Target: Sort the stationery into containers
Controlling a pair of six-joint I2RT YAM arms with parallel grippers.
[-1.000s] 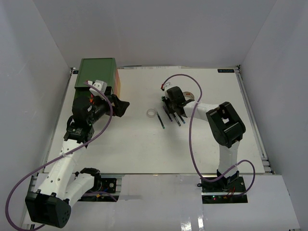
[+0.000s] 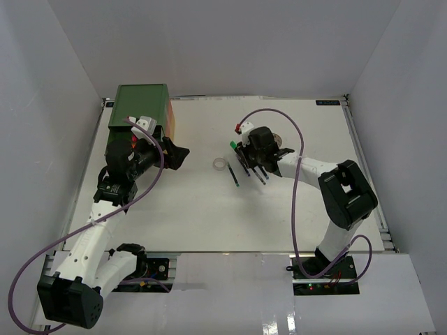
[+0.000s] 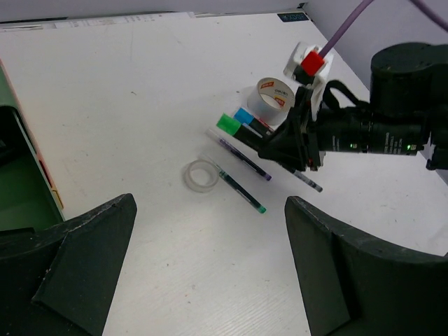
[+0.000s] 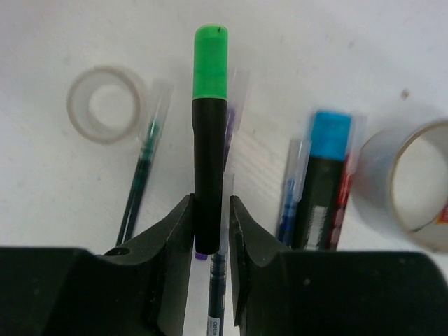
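My right gripper is shut on a black marker with a green cap [image 4: 210,133], held above the table. Beneath and around it lie several pens, among them a green one [image 3: 241,190] and a purple one [image 3: 243,157]. A blue-capped marker [image 4: 320,185] rests beside a red pen [image 4: 342,199] and a blue pen [image 4: 290,199]. Two tape rolls are on the table: a small clear one [image 3: 201,176] and a larger one [image 3: 271,100]. Over by the green container [image 2: 142,105], my left gripper [image 2: 176,153] stands open and empty.
The green container's open compartment [image 3: 21,168] shows at the left edge of the left wrist view. Bare table [image 2: 195,209] stretches across the front and middle. A purple cable [image 2: 296,181] loops along the right arm.
The right gripper has risen off the pens with the green-capped marker between its fingers, and its arm has shifted slightly right. My left arm stays where it was.
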